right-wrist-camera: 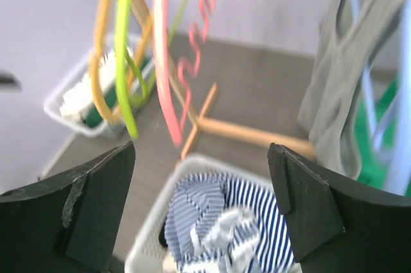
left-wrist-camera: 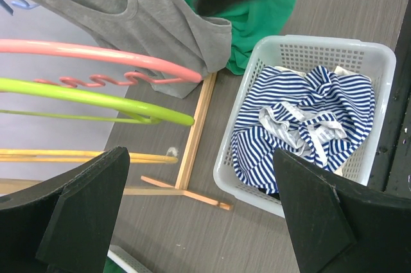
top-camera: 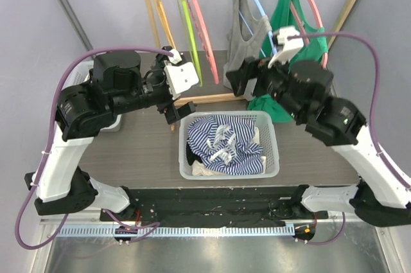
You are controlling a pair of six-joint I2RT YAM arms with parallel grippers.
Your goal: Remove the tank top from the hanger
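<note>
The grey tank top (top-camera: 237,36) hangs on the blue hanger (top-camera: 255,2) from the rack's rail, its right side partly hidden by my right arm. A green tank top (top-camera: 284,13) hangs on a pink hanger (top-camera: 313,8) farther right. My right gripper (top-camera: 241,78), blurred, is raised in front of the grey top's lower part. In the right wrist view its fingers are open and empty, with the grey top (right-wrist-camera: 340,74) off to the right. My left gripper (top-camera: 179,111) stands open and empty left of the grey top, near the empty hangers.
A white basket (top-camera: 273,151) holding a striped garment (top-camera: 226,144) sits on the floor below the grippers. Empty pink (top-camera: 204,27), green (top-camera: 191,29) and orange hangers hang at the left of the rail. Another container (right-wrist-camera: 54,107) stands at the back left.
</note>
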